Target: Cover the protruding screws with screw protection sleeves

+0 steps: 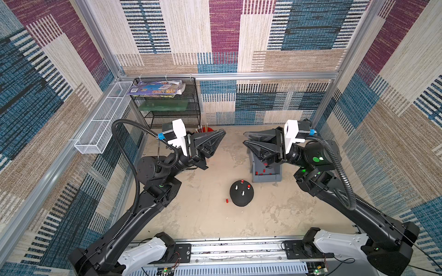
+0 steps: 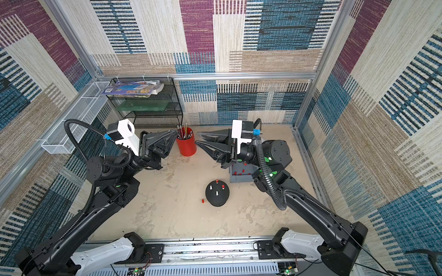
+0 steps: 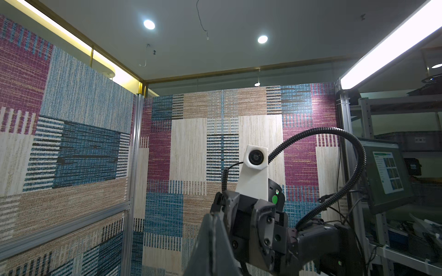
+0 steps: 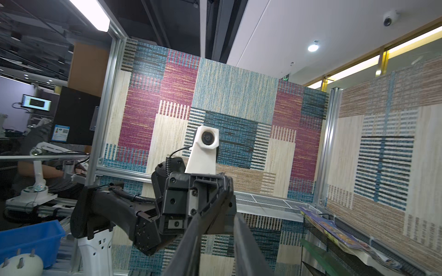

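Note:
A black domed holder (image 1: 239, 197) sits mid-table with upright screws; two carry red caps, the others show bare silver. A loose red sleeve (image 1: 227, 200) lies left of it, and more red sleeves lie in the grey bin (image 2: 239, 177) under my right gripper. My left gripper (image 1: 222, 132) is raised, shut, with nothing visible between its fingertips. My right gripper (image 1: 244, 138) faces it at similar height with fingers apart and empty. In both wrist views the fingers are blurred or cut off at the bottom edge.
A red pen cup (image 2: 186, 146) stands behind the grippers, near a black wire rack (image 1: 163, 119) at the back left. A white wire basket (image 1: 92, 142) hangs on the left wall. The front and left of the tabletop are mostly clear.

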